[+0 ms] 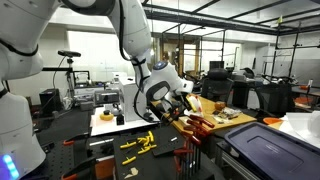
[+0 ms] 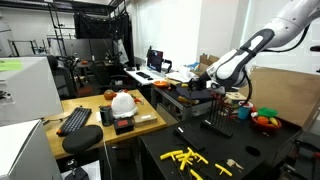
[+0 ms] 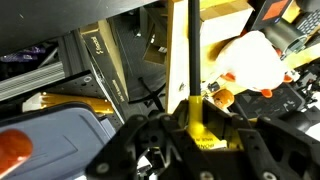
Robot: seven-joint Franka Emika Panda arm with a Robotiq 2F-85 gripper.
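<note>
My gripper is shut on a slim tool with a yellow end [image 3: 203, 136] and a long black shaft [image 3: 195, 45] that runs toward the top of the wrist view. In exterior view 1 the gripper [image 1: 187, 100] hangs above a rack holding orange-red pieces [image 1: 198, 127]. The held tool is too small to make out clearly there. Several yellow pieces [image 1: 130, 148] lie on the black table to the left of the rack. In exterior view 2 the arm [image 2: 232, 72] reaches in from the right, above the rack.
A dark grey tray [image 1: 268, 148] fills the right front. Toward the back, a white helmet [image 2: 123, 104] stands on a wooden desk [image 2: 95, 148]. A bowl with coloured items [image 2: 264, 116] sits near the rack. An orange-red round end [image 3: 12, 148] shows at the wrist view's left edge.
</note>
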